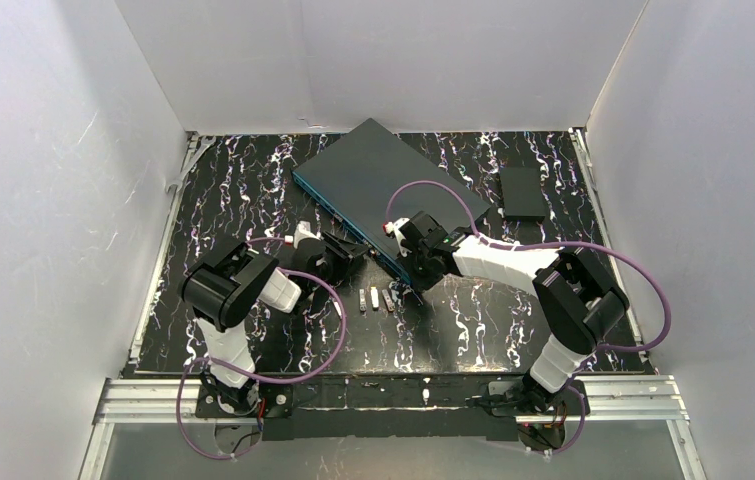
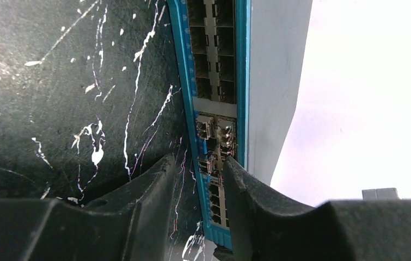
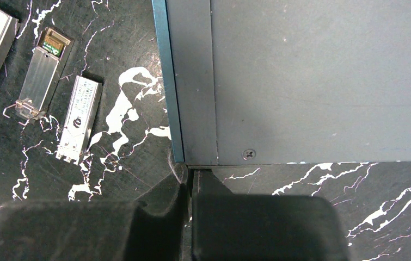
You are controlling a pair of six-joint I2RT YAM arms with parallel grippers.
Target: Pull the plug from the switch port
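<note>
The switch lies diagonally on the marble table, its teal-edged port face toward the lower left. In the left wrist view my left gripper is open, its fingers pointing at the metal modules in the switch's ports. I cannot make out which part is the plug. In the right wrist view my right gripper is shut at the near corner of the switch; what lies between its fingers is mostly hidden by the switch's edge and the fingers.
Several loose transceiver modules lie on the table beside the switch's near end, between the two grippers. A small dark plate sits at the back right. Pale walls enclose the table on the left, right and back.
</note>
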